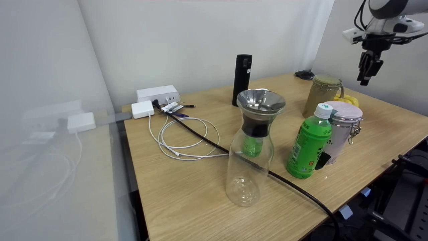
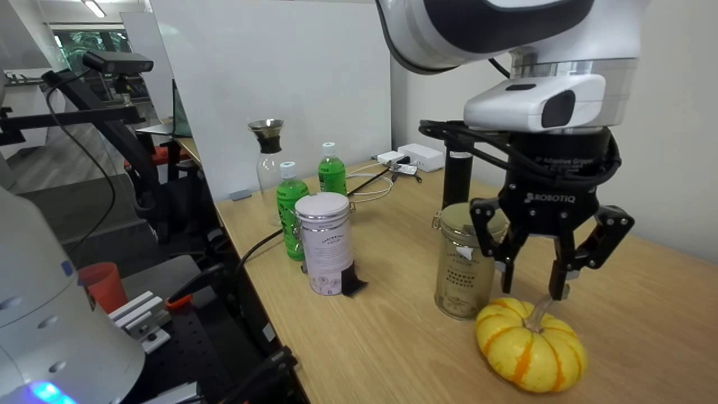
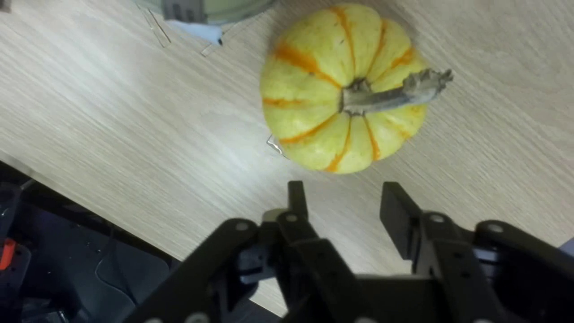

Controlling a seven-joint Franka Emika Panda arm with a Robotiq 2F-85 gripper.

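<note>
A small yellow pumpkin with orange stripes [image 2: 528, 357] rests upright on the table, its long stem [image 3: 395, 99] leaning to one side. My gripper is open above the table, the fingers apart with nothing between them. In the wrist view the pumpkin lies beyond the fingertips, clear of them. From exterior view 2, the gripper [image 2: 532, 286] overlaps the stem's line of sight. Exterior view 1 shows the gripper [image 1: 365, 80] well above the tabletop, the pumpkin [image 1: 351, 100] partly hidden behind the jars.
Close beside the pumpkin stands a greenish lidded jar [image 2: 464, 276]. A pink jar [image 2: 326, 242], green bottles [image 1: 309, 144], a glass carafe [image 1: 246, 176] and a black cylinder [image 1: 241, 78] occupy other spots. A black cable [image 1: 297, 188] crosses the table. Bare wood lies right of the pumpkin in exterior view 2.
</note>
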